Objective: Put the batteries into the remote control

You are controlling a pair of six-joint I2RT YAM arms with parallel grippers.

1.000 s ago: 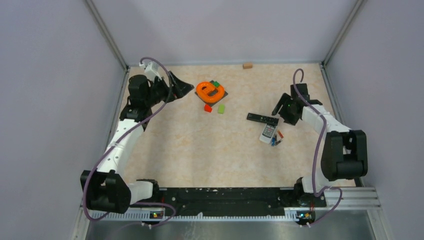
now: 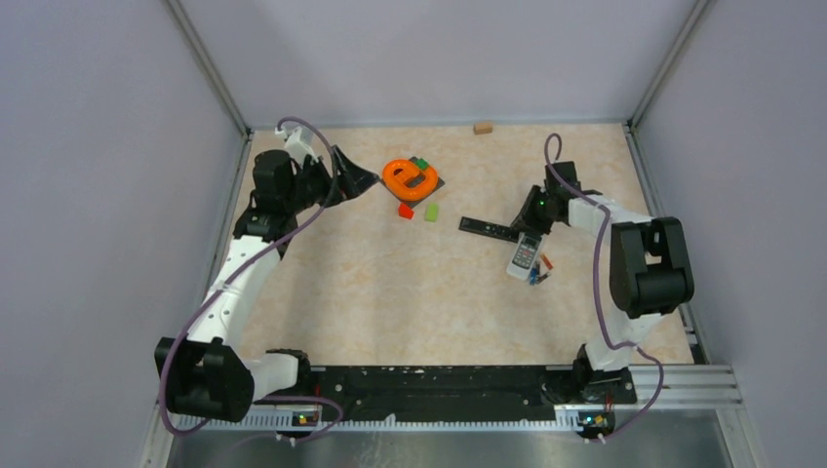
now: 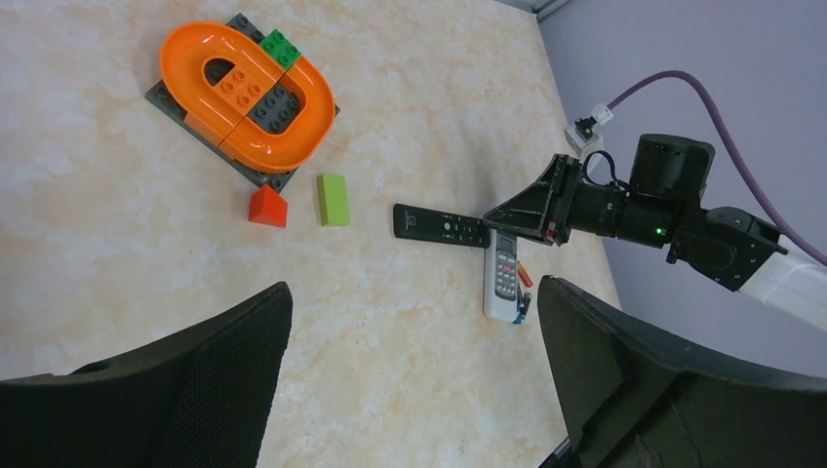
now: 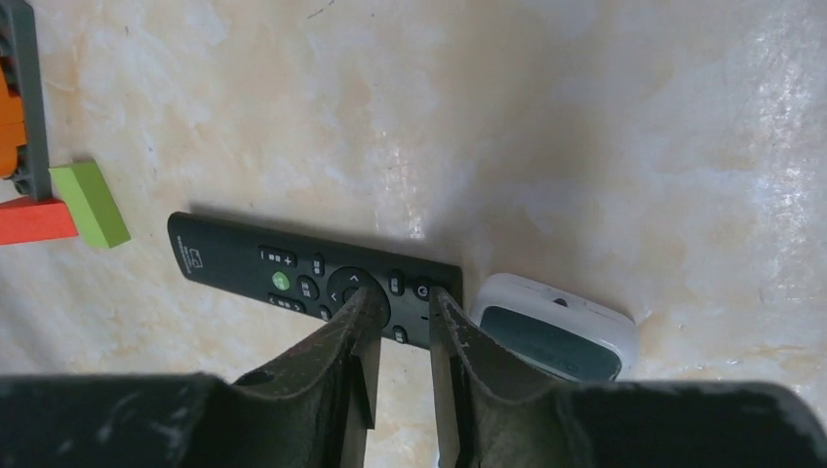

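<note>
My right gripper is down at the right end of the black remote (image 4: pixel 224 249), its fingertips slightly apart on top of that end. A white remote (image 2: pixel 523 256) lies beside it, angled toward the front, with small batteries (image 3: pixel 523 304) at its right side, blue and dark, plus an orange one (image 2: pixel 547 262). My left gripper stands open above the left part of the table, its fingers wide apart and empty.
An orange oval on a grey brick plate (image 2: pixel 398 185) lies at the back middle, with a red block (image 3: pixel 268 207) and a green block (image 3: pixel 333 200) before it. A wooden block (image 2: pixel 483 128) is at the back edge. The front left is clear.
My right gripper has moved left over the end of the black remote, and that remote has slid to the left, its end no longer over the white remote.
</note>
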